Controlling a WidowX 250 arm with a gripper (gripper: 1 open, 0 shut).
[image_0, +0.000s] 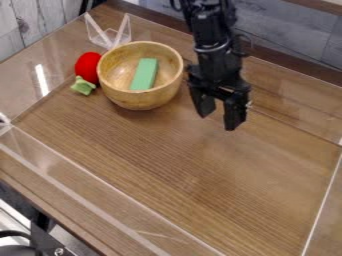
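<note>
My black gripper (217, 108) hangs near the top middle of the table (174, 190), just right of a yellow bowl (143, 97), its fingers apart with nothing seen between them. A green block (135, 74) lies inside the bowl.
A red object (87, 67) and a small green item (83, 87) lie left of the bowl, with a clear plastic-looking thing (110, 33) behind them. The front and right of the table are clear.
</note>
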